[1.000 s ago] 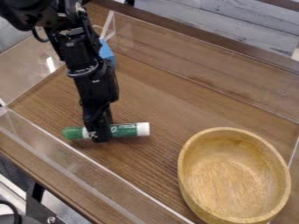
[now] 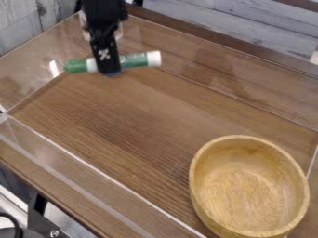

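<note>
My black gripper point(image 2: 107, 59) reaches in from the top left, shut on a green tube with a white right end. The tube is held level above the back left of the wooden tray point(image 2: 137, 149), near its left wall. A small blue patch shows just beneath the gripper, mostly hidden.
A round wooden bowl point(image 2: 248, 186) sits at the front right. The middle and back right of the tray floor are clear. Clear side walls edge the left, and a pale ledge runs along the back right.
My gripper has lifted away from the front middle toward the back left, carrying the green tube, which lay low on the tray floor earlier.
</note>
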